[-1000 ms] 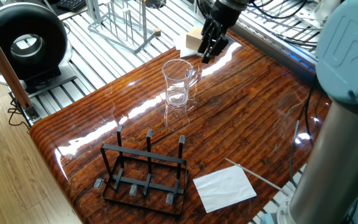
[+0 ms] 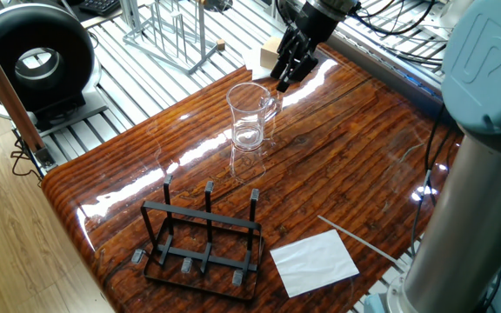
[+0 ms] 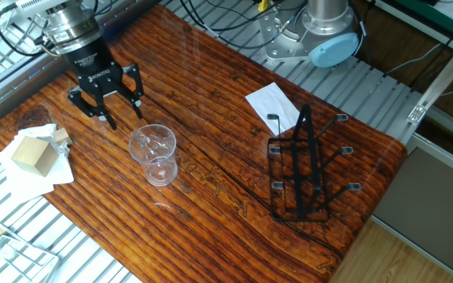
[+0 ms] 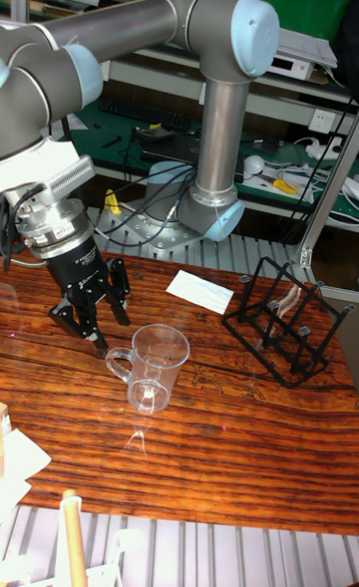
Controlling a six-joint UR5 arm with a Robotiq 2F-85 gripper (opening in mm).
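Note:
A clear glass mug [image 2: 248,122] stands upright on the glossy wooden table, its handle turned toward my gripper [image 2: 290,80]. In the second exterior view the gripper [image 3: 124,123] is open beside the mug [image 3: 157,157], its fingers spread with nothing between them. The third view has the gripper [image 4: 115,336] tilted over the table, just off the handle of the mug [image 4: 156,369] and apparently apart from it. A black wire rack [image 3: 297,169] with several upright prongs rests toward the opposite end of the table.
A white paper sheet [image 3: 273,107] lies near the rack, on the robot base's side. By the other table edge, a wooden block [image 3: 35,156] sits on white paper. Bare wood [image 3: 219,157] separates mug and rack. A white wire rack [image 2: 177,39] stands off the table.
Compared with one second ago, my gripper's fingertips have shifted slightly to the left in the first exterior view and the gripper has tilted a little. The mug, rack and paper have stayed put.

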